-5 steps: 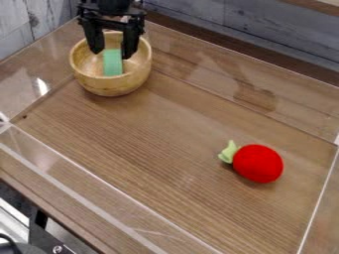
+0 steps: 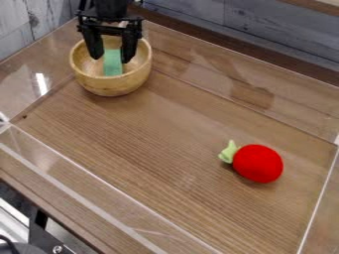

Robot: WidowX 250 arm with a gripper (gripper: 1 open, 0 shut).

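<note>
A round wooden bowl (image 2: 111,81) sits at the upper left of the table, with a pale green piece (image 2: 113,60) inside it. My black gripper (image 2: 110,42) is over the bowl at the top of the view, its fingers reaching down around the upper part of the green piece's area. It looks open, though the fingertips are small and hard to make out. A red tomato-like object (image 2: 259,163) with a pale green top lies at the lower right.
The wooden table (image 2: 159,179) is clear through the middle and lower left. Grey walls border it at the back and left.
My gripper has shifted slightly down; the bowl and the green piece in it have not moved. The red object has not moved.
</note>
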